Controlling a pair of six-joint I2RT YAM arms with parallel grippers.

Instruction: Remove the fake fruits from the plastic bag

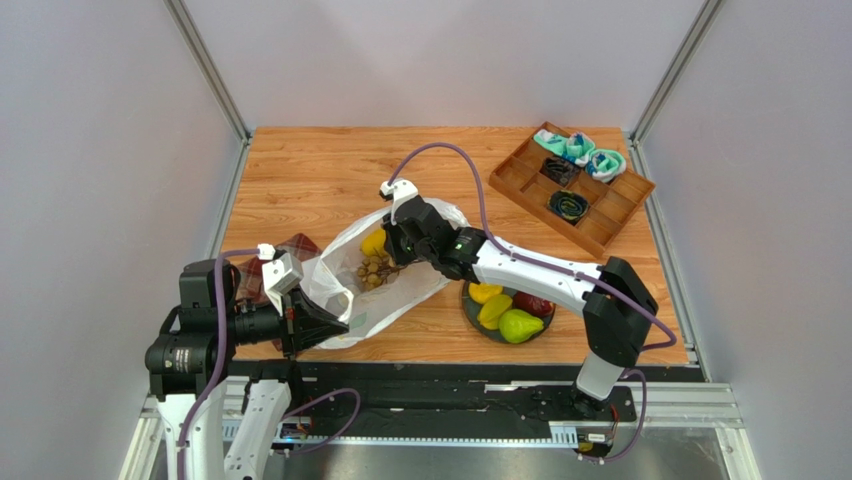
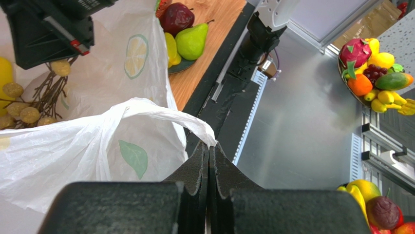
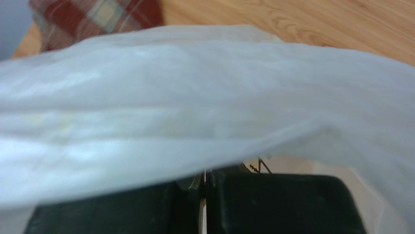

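Note:
A white plastic bag [image 1: 360, 310] lies open on the wood table, holding a yellow fruit [image 1: 373, 242] and a brown berry sprig [image 1: 375, 271]. At its front-left, my left gripper [image 1: 341, 326] is shut on the bag's rim, a thin twisted fold at the fingertips [image 2: 210, 148] in the left wrist view. My right gripper [image 1: 398, 255] is low at the bag's right rear; in the right wrist view it is shut, largely behind blurred white plastic [image 3: 204, 97], so whether anything thin is between its fingers is hidden.
A dark plate [image 1: 472, 321] of fruit sits right of the bag. A divided wooden tray [image 1: 610, 220] with cloths and cables stands at the back right. A plaid cloth [image 1: 298, 246] lies under the bag's left side. The back left of the table is clear.

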